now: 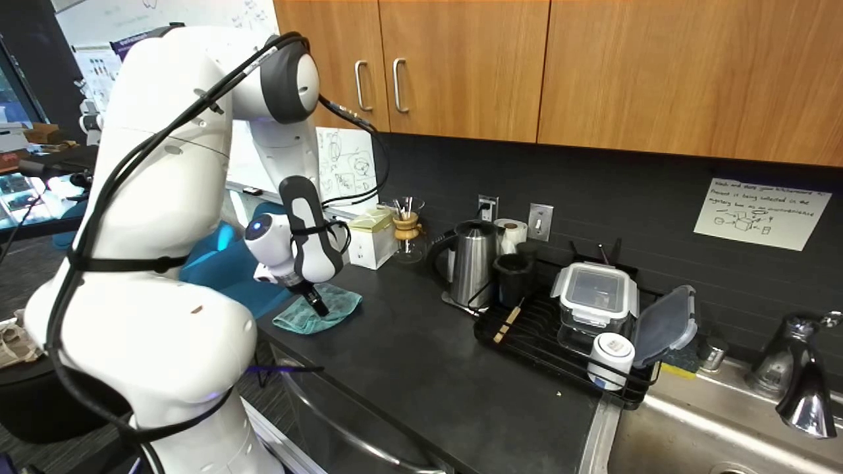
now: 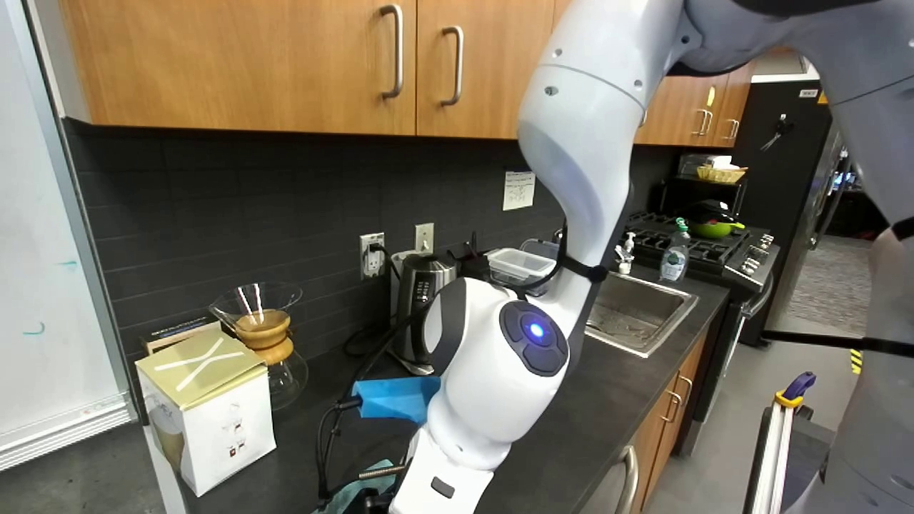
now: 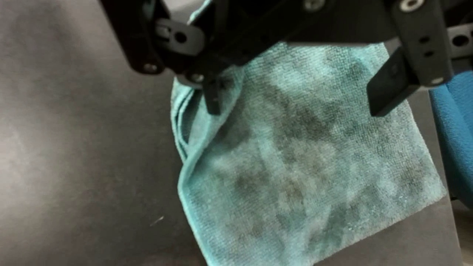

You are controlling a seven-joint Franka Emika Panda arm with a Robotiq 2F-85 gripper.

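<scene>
A teal cloth (image 3: 310, 159) with dark stains lies on the dark counter, its left side folded over in the wrist view. My gripper is open above it, one fingertip (image 3: 213, 99) over the folded edge and the other fingertip (image 3: 390, 86) near the cloth's right side. Whether the left fingertip touches the fold I cannot tell. In exterior view 1 the black gripper (image 1: 321, 307) points down over the same cloth (image 1: 336, 304). Exterior view 2 shows only a sliver of cloth (image 2: 347, 495), the arm hiding most of it.
Behind the cloth stand a white box (image 1: 371, 246) and a glass coffee maker (image 1: 407, 229). Farther right are a steel kettle (image 1: 472, 264), a black dish rack (image 1: 545, 347) and a sink (image 1: 672, 426). The counter's middle (image 1: 442, 363) is clear; its front edge runs close to the cloth.
</scene>
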